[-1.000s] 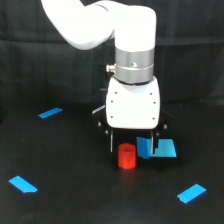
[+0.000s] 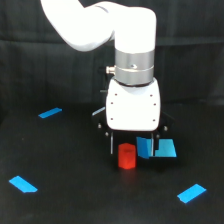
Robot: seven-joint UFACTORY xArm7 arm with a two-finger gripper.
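Note:
A small red block (image 2: 127, 156) sits on the dark surface near the middle of the camera view. My white gripper (image 2: 132, 150) points down over it. Its two thin dark fingers stand wide apart, so the gripper is open. The block shows between them in this view, closer to the left finger. How far the fingers are from it in depth is hard to tell. Behind the right finger, a blue piece (image 2: 165, 148) lies on the surface, partly hidden.
Flat blue strips mark the surface: one at the lower left (image 2: 23, 184), one at the lower right (image 2: 191, 193) and one at the far left (image 2: 50, 113). The dark surface looks clear elsewhere. The background is black.

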